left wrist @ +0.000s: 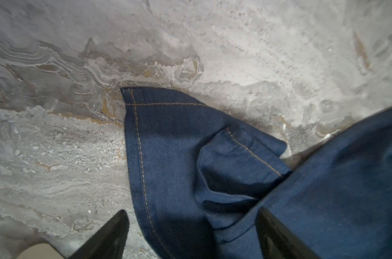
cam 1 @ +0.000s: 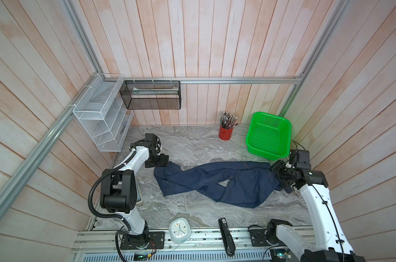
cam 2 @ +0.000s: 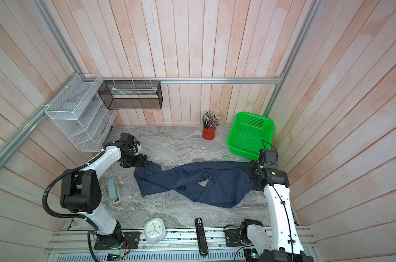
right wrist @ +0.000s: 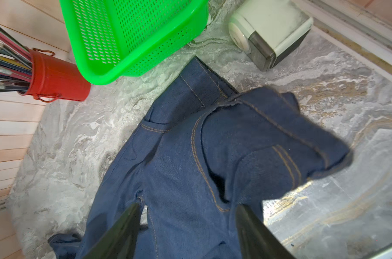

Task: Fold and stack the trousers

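Note:
Dark blue trousers [cam 1: 233, 179] lie crumpled and stretched sideways across the table, with a small gap showing the tabletop between the legs. Over the left end hovers my left gripper [cam 1: 164, 165], its fingers [left wrist: 107, 237] apart; in the left wrist view a stitched leg hem [left wrist: 170, 116] lies folded and loose ahead of them. At the waist end is my right gripper [cam 1: 278, 168], fingers [right wrist: 124, 233] spread wide. The right wrist view shows the waist part [right wrist: 269, 142] bunched and raised toward the camera, with no cloth clearly gripped.
A green basket [cam 1: 267, 135] stands behind the trousers' right end, a red cup of utensils [cam 1: 225, 133] beside it. A pale box-like device [right wrist: 269, 30] sits near the right edge. At the front are a clock [cam 1: 179, 230] and a black bar [cam 1: 226, 235]. The back middle is bare.

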